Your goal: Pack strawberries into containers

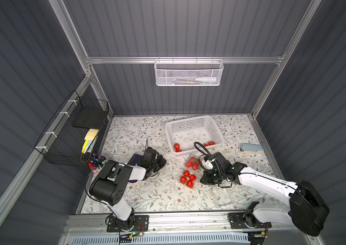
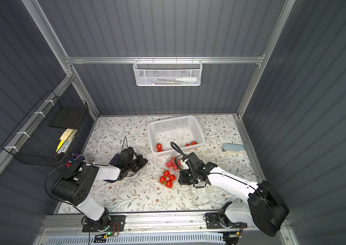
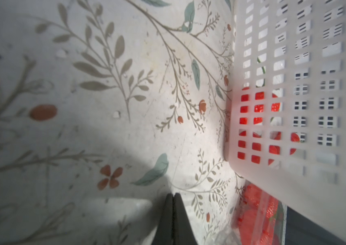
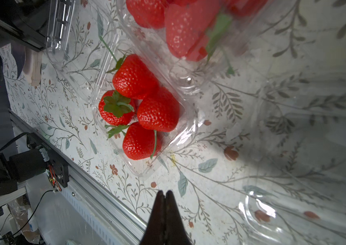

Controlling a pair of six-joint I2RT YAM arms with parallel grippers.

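Several red strawberries (image 4: 158, 109) sit in a clear open plastic container (image 4: 189, 126) near the middle of the table. Behind it is a second clear container (image 4: 177, 77) with strawberries (image 4: 189, 26) inside, seen through clear plastic. More strawberries (image 1: 176, 146) lie in the white basket (image 1: 215, 122) at the back. My right gripper is shut, nothing visible between its fingers, just right of the open container. On the left, my left gripper is shut and empty low over bare table, apart from basket and containers.
Another clear container (image 4: 262, 212) lies to the right, partly outside the right wrist view. A blue-grey block (image 1: 251, 147) rests at the right edge. A dark object (image 1: 134, 160) is partly hidden behind the left arm. The table's front left is clear.
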